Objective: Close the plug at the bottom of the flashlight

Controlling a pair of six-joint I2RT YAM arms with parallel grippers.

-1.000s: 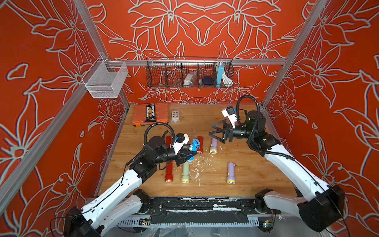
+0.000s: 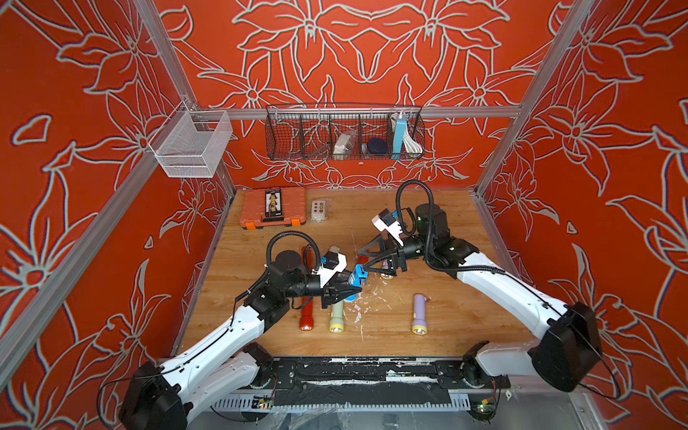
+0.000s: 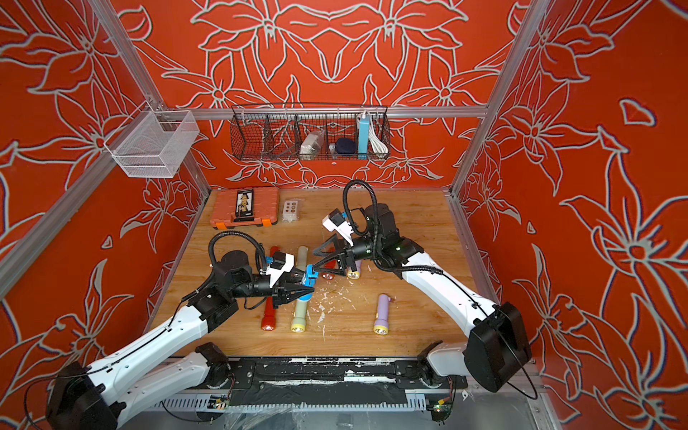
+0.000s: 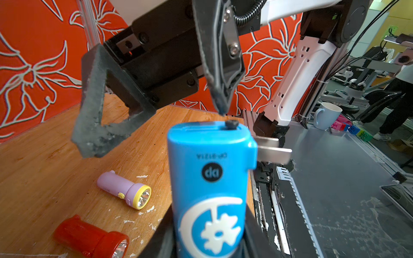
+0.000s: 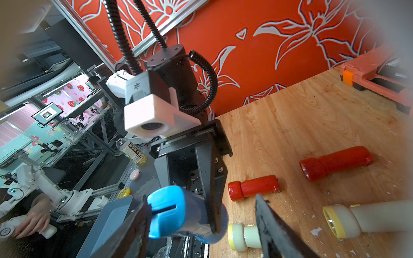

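A blue flashlight is held up over the middle of the table by my left gripper, which is shut on it. In the left wrist view its body stands upright, with a small dark piece on the top end. The right wrist view shows a slot in that top end. My right gripper is part open with nothing between its fingers, its fingertips just above and beside the flashlight's top end.
Red, cream and lilac flashlights lie on the table beneath and around the arms. An orange case sits at the back left, below the hanging wire baskets. The front right is fairly clear.
My right gripper has moved left toward the blue flashlight. My left gripper, still holding it, has shifted slightly down toward the front.
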